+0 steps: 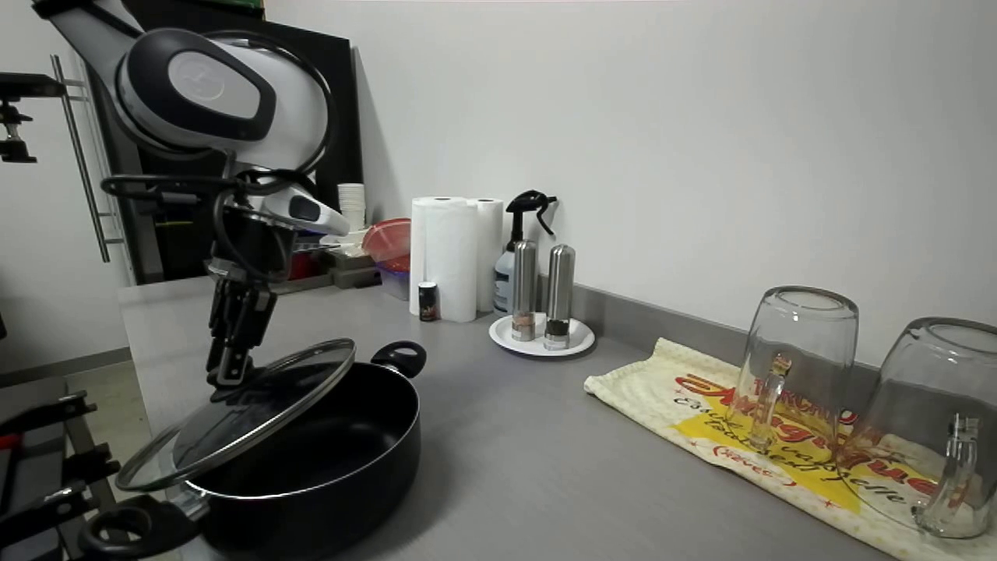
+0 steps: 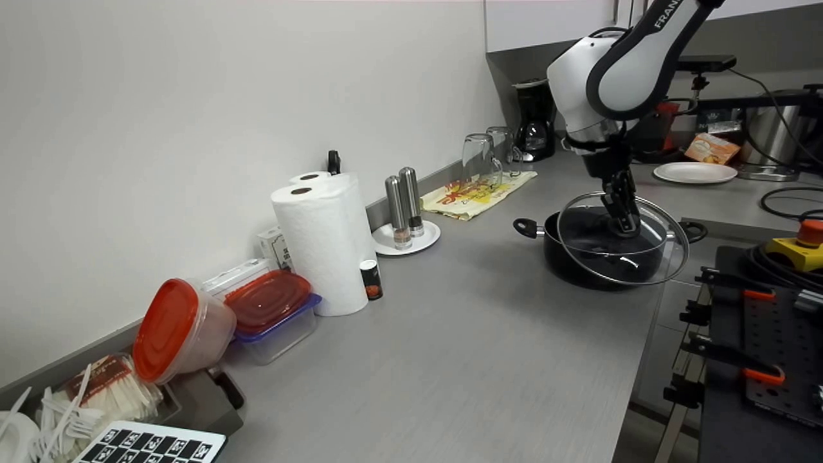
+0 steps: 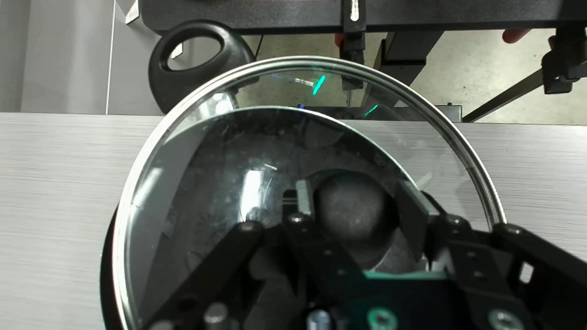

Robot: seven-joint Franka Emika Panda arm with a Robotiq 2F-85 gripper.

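Note:
A glass lid [image 1: 271, 411] with a metal rim lies tilted over a black pot [image 1: 346, 495], offset to one side, so part of the pot's inside shows. In the wrist view the round black knob [image 3: 355, 211] of the lid sits between the fingers of my gripper, which is shut on it. Exterior view 2 shows the gripper [image 2: 626, 227] pointing down onto the lid [image 2: 671, 258], whose rim sticks out past the pot [image 2: 567, 262] on the counter's front side.
The pot stands close to the counter's front edge, with a cart [image 2: 771, 347] beyond it. Paper towels [image 1: 449, 262], two grinders on a white plate [image 1: 579, 341] and upturned glass mugs [image 1: 794, 365] line the wall. Mid-counter is clear.

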